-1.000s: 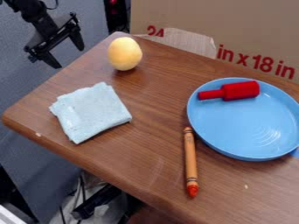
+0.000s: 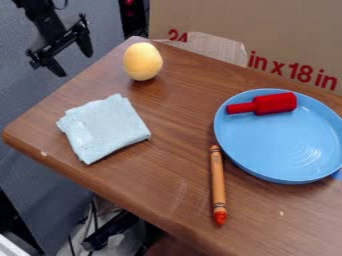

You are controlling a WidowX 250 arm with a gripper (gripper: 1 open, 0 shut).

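My black gripper (image 2: 67,55) hangs at the top left, beyond the table's left edge, its two fingers apart with nothing seen between them. On the wooden table lie a folded pale blue cloth (image 2: 102,127) at the left, a yellow round object (image 2: 143,61) at the back, an orange crayon-like stick (image 2: 218,185) at the front, and a blue plate (image 2: 281,153) at the right with a red cylinder with a narrow handle (image 2: 273,103) on it.
A cardboard box (image 2: 254,30) stands behind the table (image 2: 160,180). The middle of the tabletop is clear. Grey floor and some dark cables show past the left edge.
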